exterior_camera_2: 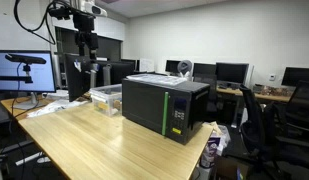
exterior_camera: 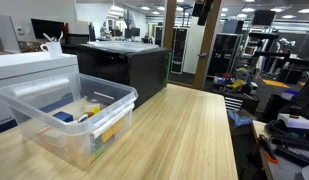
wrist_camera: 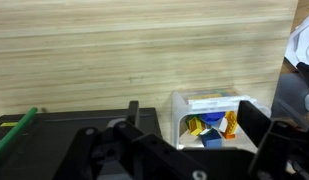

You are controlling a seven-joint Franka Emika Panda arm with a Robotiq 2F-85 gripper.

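Note:
A clear plastic bin (exterior_camera: pixel 69 115) stands on the wooden table, with several small coloured pieces inside. From above, the wrist view shows a yellow piece (wrist_camera: pixel 195 126), an orange piece (wrist_camera: pixel 230 125) and a blue piece (wrist_camera: pixel 212 139) in it. High over the table hangs my gripper, its two black fingers (wrist_camera: pixel 131 115) wide apart and nothing visible between them. The bin lies far below the gap between them, and the fingers and gripper body cover part of its near side in that view. Exterior view 2 has the arm (exterior_camera_2: pixel 86 25) well above the tabletop.
Beside the bin sits a black microwave (exterior_camera_2: pixel 154 105) with a green handle (exterior_camera_2: pixel 166 108) and papers on top. The wooden tabletop (exterior_camera: pixel 179 130) in front is bare. An office chair (exterior_camera_2: pixel 264 125) stands past the table's far end; monitors and desks lie behind.

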